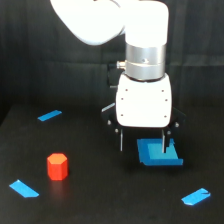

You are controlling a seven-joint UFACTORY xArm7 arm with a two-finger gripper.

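Observation:
A red, many-sided block stands on the black table at the left. Towards the right, a blue square piece lies partly behind and below the gripper; whether it is flat or hollow is hard to tell. Above the table my gripper points downward, its two thin dark fingers wide apart and nothing visible between them. The right finger overlaps the blue piece in this view, and whether they touch cannot be made out. The red block is well to the gripper's left.
Blue tape strips mark the table at the back left, front left and front right. Bare black table lies between the red block and the blue piece. A dark curtain hangs behind.

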